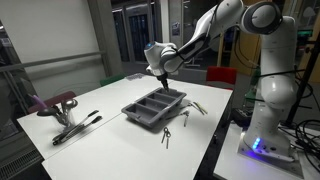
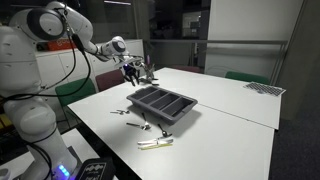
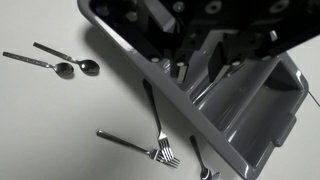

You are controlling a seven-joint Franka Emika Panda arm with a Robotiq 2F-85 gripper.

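Note:
My gripper hangs pointing down over the far side of the grey compartment tray. In the wrist view its fingers stand apart above the tray, and nothing shows between them. Two spoons lie together on the white table, left of the tray in that view. Two forks lie partly crossed near the tray's edge. Another utensil is cut off by the bottom of the frame. The dark arm hides part of the compartments; those that show look empty.
A holder with dark utensils stands at the table's left. Yellowish-handled pieces lie in front of the tray in exterior view 2. A dark rack lies at the far side. Much white table is bare.

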